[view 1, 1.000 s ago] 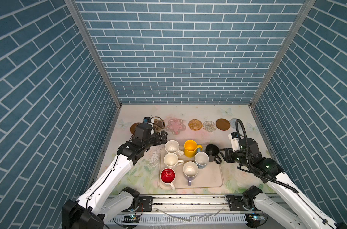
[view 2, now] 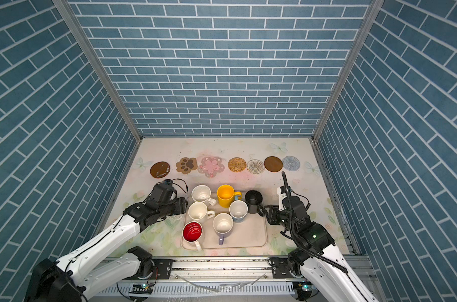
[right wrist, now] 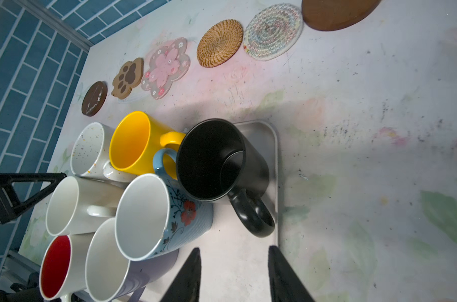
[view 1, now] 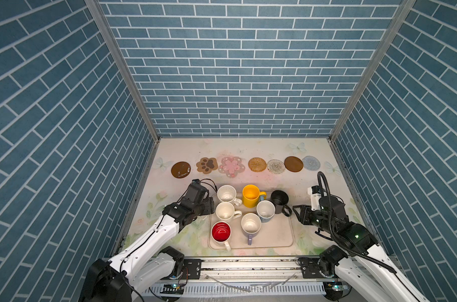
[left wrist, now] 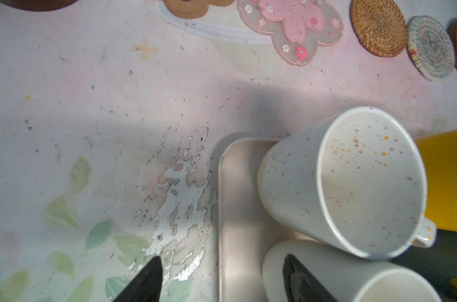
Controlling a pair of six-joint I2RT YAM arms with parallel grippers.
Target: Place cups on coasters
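Several cups crowd a tray (view 1: 283,236): a speckled white cup (left wrist: 294,181), a yellow cup (right wrist: 130,138), a black cup (right wrist: 256,171), a floral blue cup (right wrist: 190,221), a red-lined cup (view 2: 192,232) and others. A row of coasters lies behind, including a pink flower one (view 1: 231,166) and a brown one (view 1: 293,164). My left gripper hovers at the tray's left edge beside the white cups, fingers apart and empty. My right gripper stands at the tray's right end, short of the black cup, open with nothing between its fingers.
Table surface (view 1: 155,196) is bare left of the tray and also right of it. Tiled walls close in the back and both sides.
My left gripper has moved toward the front of the table, down along the tray's left side. My right gripper has moved slightly frontward and to the right.
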